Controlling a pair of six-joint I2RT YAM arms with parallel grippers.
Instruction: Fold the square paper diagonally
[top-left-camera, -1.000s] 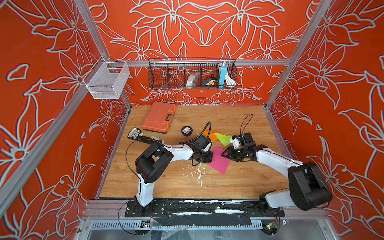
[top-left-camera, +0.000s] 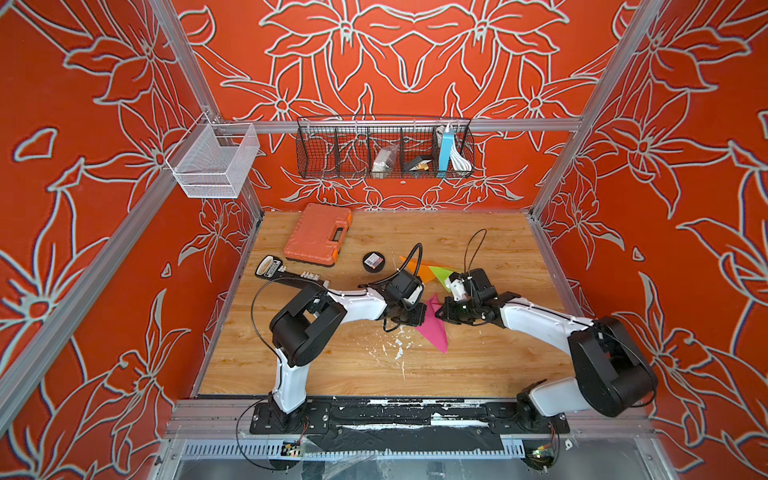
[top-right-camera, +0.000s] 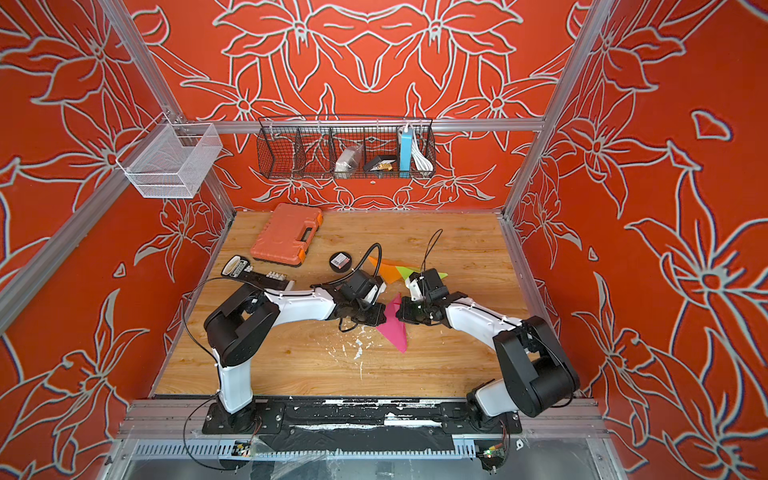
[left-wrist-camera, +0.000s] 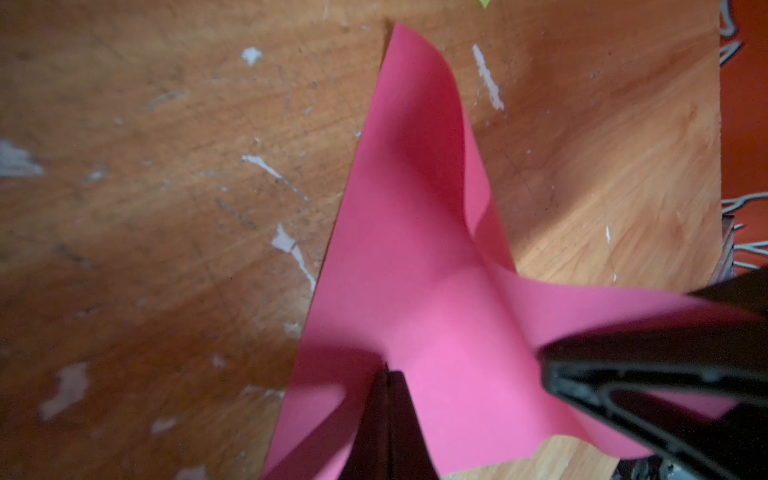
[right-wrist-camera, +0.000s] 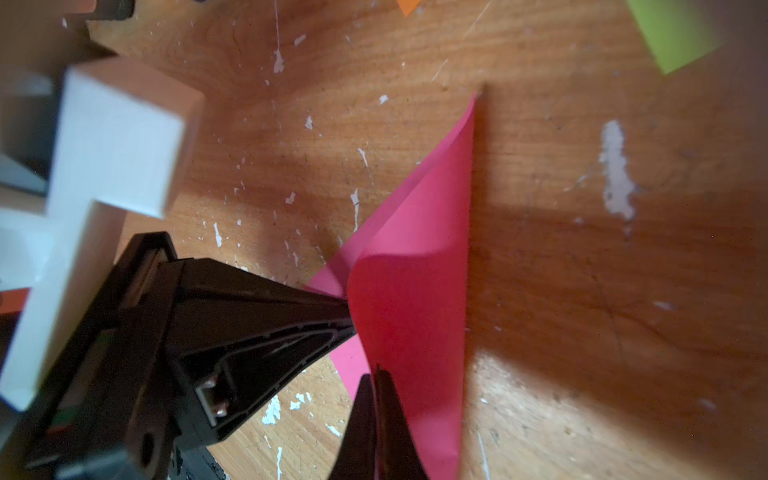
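The pink paper (top-left-camera: 433, 336) lies on the table between my grippers, bent over along a curved, raised roll, with one side lifted toward the other. My left gripper is shut, its tips pressing on the paper near one corner. My right gripper is shut at the curled-over edge of the paper; whether paper is between its fingers is hard to tell. In the right wrist view the left gripper's black body also reaches onto the paper from the left.
Orange paper (top-right-camera: 388, 270) and green paper (right-wrist-camera: 668, 32) lie behind. An orange case (top-left-camera: 316, 233), a black round item (top-left-camera: 373, 261) and a dark tool (top-right-camera: 254, 276) sit at the back left. White flecks mark the table.
My right gripper has moved left toward the left gripper, and the pink paper has gone from a flat square to a bent-over, narrower shape. The left arm has stayed put.
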